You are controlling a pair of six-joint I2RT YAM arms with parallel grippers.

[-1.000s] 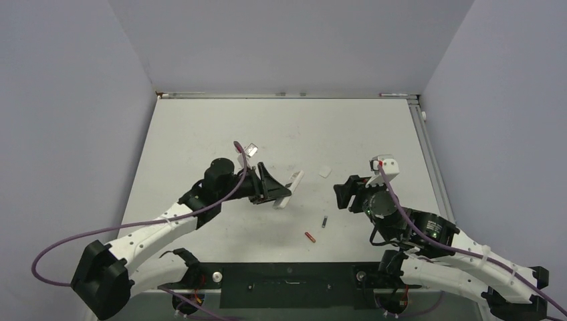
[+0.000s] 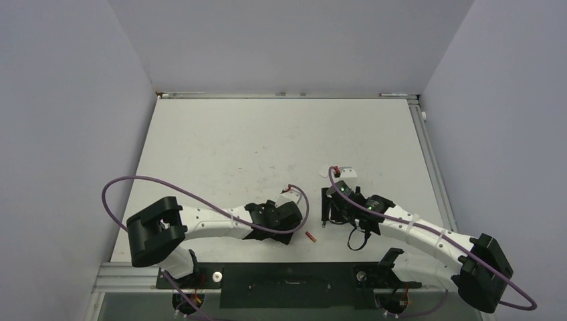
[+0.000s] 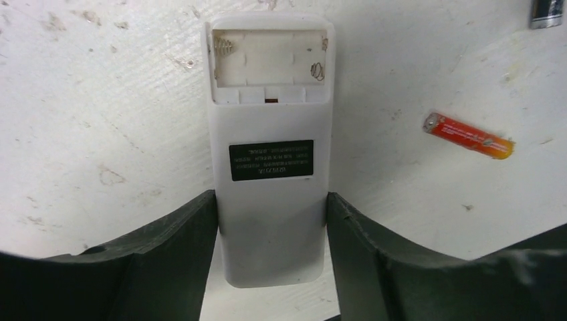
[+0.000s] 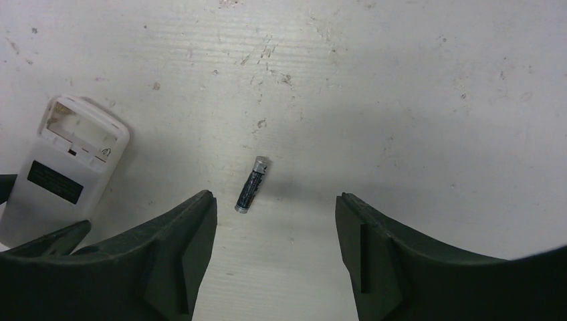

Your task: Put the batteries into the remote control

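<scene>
The white remote control [image 3: 273, 227] lies back side up, its battery compartment [image 3: 267, 59] uncovered and empty, springs showing. My left gripper has a fingertip against each long side of it; whether the remote touches the table I cannot tell. To its right in the left wrist view is a red-orange battery [image 3: 468, 136]. A black battery [image 4: 251, 185] lies on the table, seen past the open, empty right gripper. In that right wrist view, the remote's compartment end appears at the left. The top view has the remote mostly hidden under the left arm.
A small pale piece [image 2: 323, 175] lies on the table behind the right gripper. The rear of the white table [image 2: 281, 134] is clear. Both arms work close together near its front edge.
My left arm has brought the remote toward the front and shifted right toward the batteries. The right gripper has moved left, over the black battery. The red battery has stayed put.
</scene>
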